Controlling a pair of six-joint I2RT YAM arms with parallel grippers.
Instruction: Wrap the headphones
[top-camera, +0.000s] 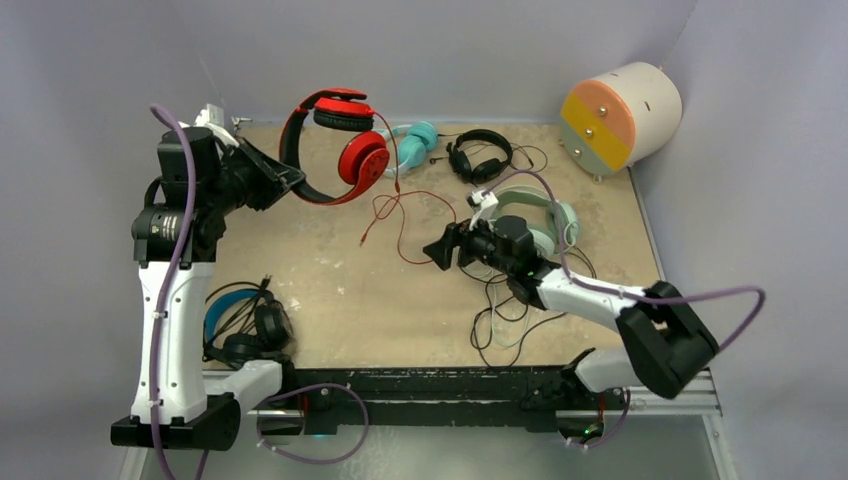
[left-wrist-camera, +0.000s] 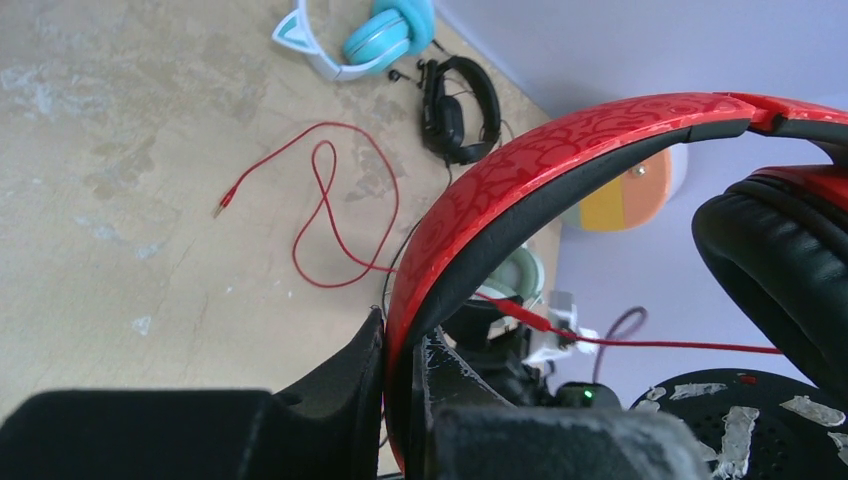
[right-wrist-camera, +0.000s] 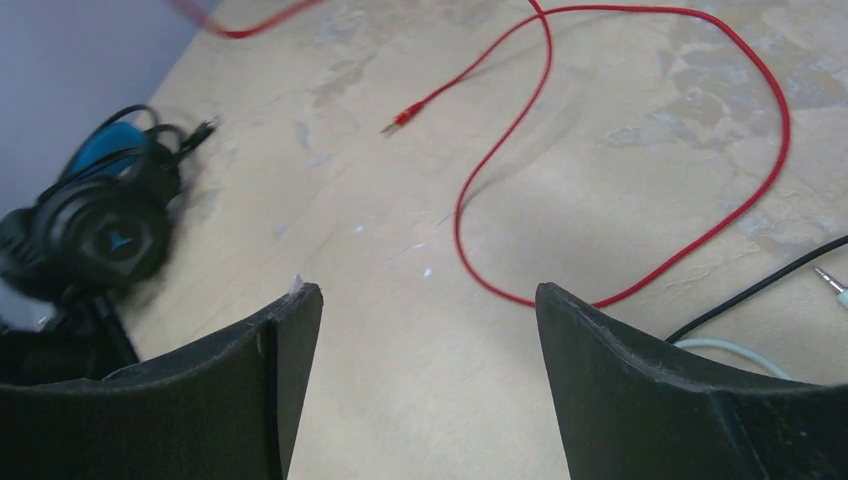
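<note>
Red headphones (top-camera: 363, 160) with black pads hang raised over the left of the table, my left gripper (top-camera: 297, 178) shut on their headband. In the left wrist view the red headband (left-wrist-camera: 480, 200) runs up from between the fingers. From one ear cup a red cable (top-camera: 397, 165) drops to the table, lying there in a loose loop with its plug (right-wrist-camera: 404, 115) free. My right gripper (top-camera: 440, 252) is open near the loop's near end. In the right wrist view, nothing is between its fingers; the cable loop lies just beyond them.
Teal headphones (top-camera: 412, 148) and black headphones (top-camera: 480, 157) lie at the back. Pale green headphones (top-camera: 565, 220) are partly behind the right arm, with tangled black cables in front. A black-and-blue headset (top-camera: 258, 325) sits front left. The table's middle (top-camera: 350, 290) has the red cable lying across it.
</note>
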